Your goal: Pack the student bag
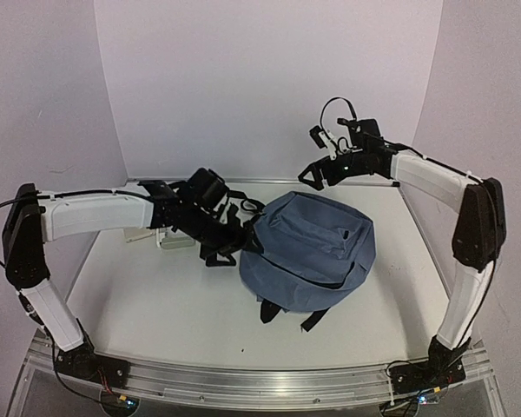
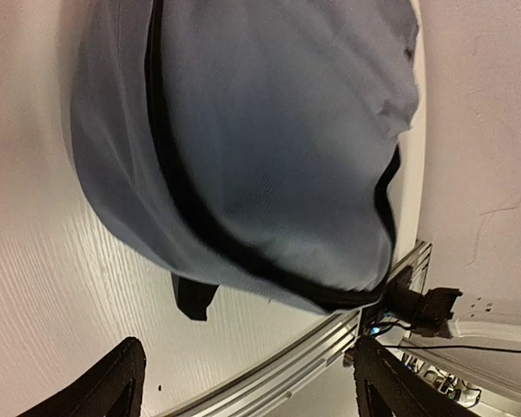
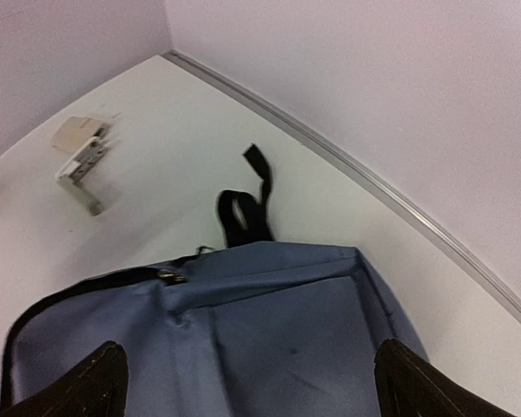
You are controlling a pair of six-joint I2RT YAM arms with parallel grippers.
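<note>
The blue-grey bag [image 1: 308, 248] lies on the table right of centre, its black zip edge curving along the front and its black straps sticking out. My left gripper [image 1: 236, 252] is at the bag's left edge; in the left wrist view its fingers [image 2: 113, 382] are wide apart with nothing between them, and the bag [image 2: 269, 130] spreads ahead. Beyond the bag's back edge, my right gripper [image 1: 318, 178] hangs open and empty. A beige flat item [image 3: 76, 134] and a pale, narrow item [image 3: 82, 161] rest on the left of the table, partly behind my left arm from above.
A black strap [image 3: 246, 213] loops out from the bag's back left. Walls enclose the table [image 1: 165, 304] at the back and sides, and a metal rail [image 1: 243, 375] runs along its front. The front left of the table is clear.
</note>
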